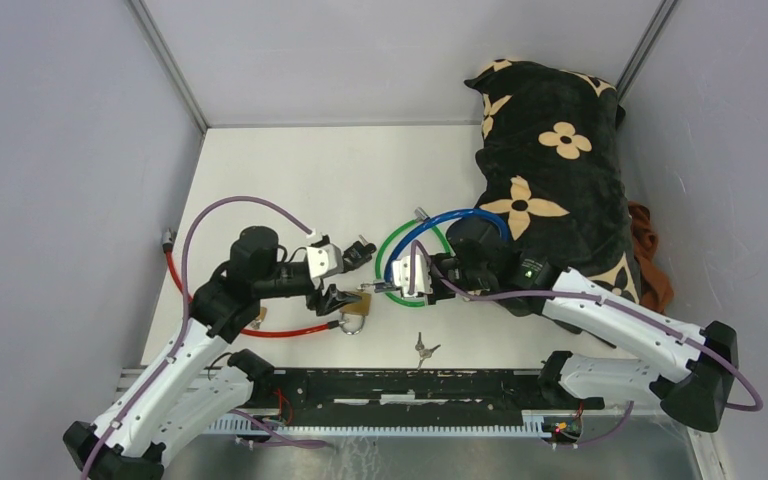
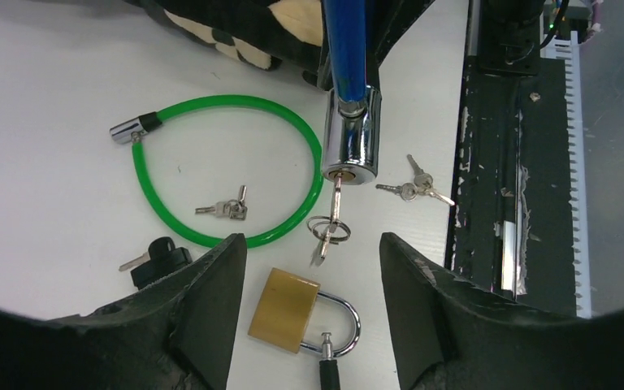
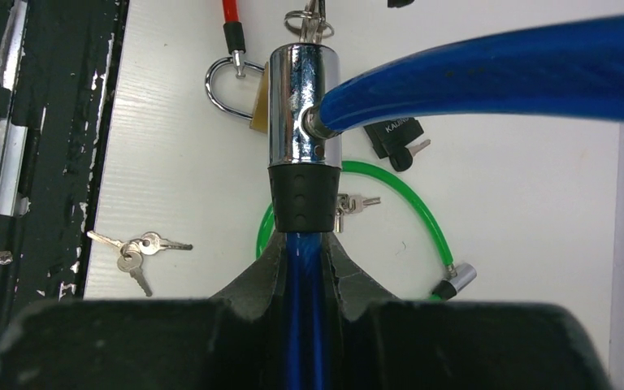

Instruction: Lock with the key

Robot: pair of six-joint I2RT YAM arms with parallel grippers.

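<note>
My right gripper is shut on the blue cable lock (image 2: 348, 134), gripping the blue cable just below the black sleeve of its chrome cylinder (image 3: 301, 97). The key sticks out of the cylinder's end, with a ring hanging from it; in the right wrist view it is at the top. My left gripper stands open, its two fingers apart on either side below the key in its wrist view, nothing between them. In the top view the left gripper (image 1: 335, 295) faces the lock from the left, a short way off.
A green cable lock (image 2: 236, 101), a brass padlock (image 2: 284, 309), a black padlock (image 2: 160, 262), loose keys (image 2: 418, 187) and a red cable lock (image 1: 285, 332) lie on the white table. A dark pillow (image 1: 545, 150) fills the back right; the back left is clear.
</note>
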